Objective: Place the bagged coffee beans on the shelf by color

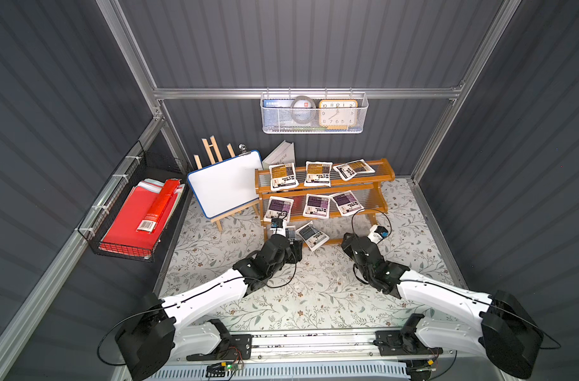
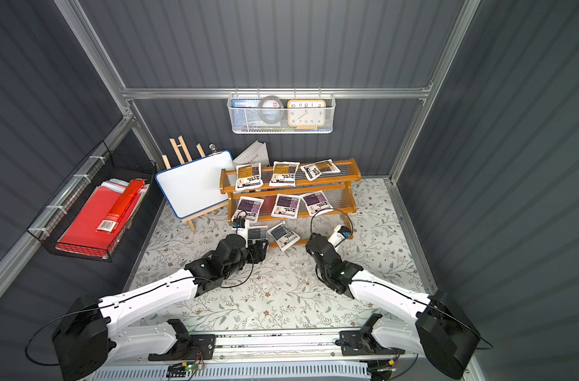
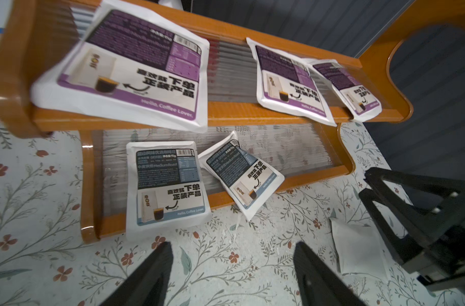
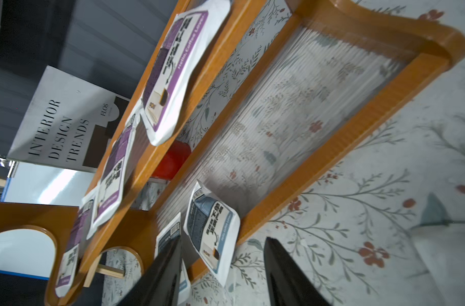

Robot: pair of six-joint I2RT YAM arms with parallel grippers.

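Observation:
A three-tier wooden shelf (image 1: 384,162) holds brown-labelled bags (image 1: 318,174) on top, purple-labelled bags (image 3: 288,81) on the middle tier, and two blue-grey bags, one straight (image 3: 166,186) and one slanted (image 3: 241,173), its corner over the front rail, on the bottom tier. My left gripper is part open before the bottom tier, nothing visible between its fingers. My right gripper stands open at the shelf's lower right, apart from the bags.
A white square item (image 3: 357,247) lies on the table at right. A whiteboard on an easel (image 1: 222,184) stands left of the shelf, a black wire basket (image 1: 121,250) further left.

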